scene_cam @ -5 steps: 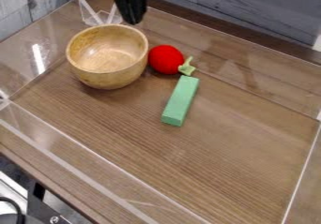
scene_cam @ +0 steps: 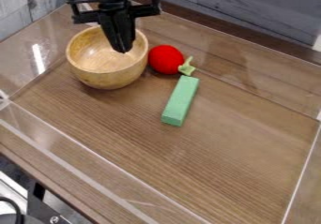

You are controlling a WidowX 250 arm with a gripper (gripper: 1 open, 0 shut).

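My gripper (scene_cam: 123, 36) hangs at the top of the view, over the rear of a pale wooden bowl (scene_cam: 104, 71), its dark fingers close together with nothing visible between them. A red tomato-like object (scene_cam: 164, 58) with a small green stem lies just right of the bowl. A green rectangular block (scene_cam: 181, 100) lies on the table to the lower right of the red object.
The wooden table (scene_cam: 226, 162) is clear across the front and right. A grey wall panel stands at the top left, and a dark cable lies at the lower left corner.
My gripper has come down from the top edge to over the bowl. The bowl, red object and block look unmoved.
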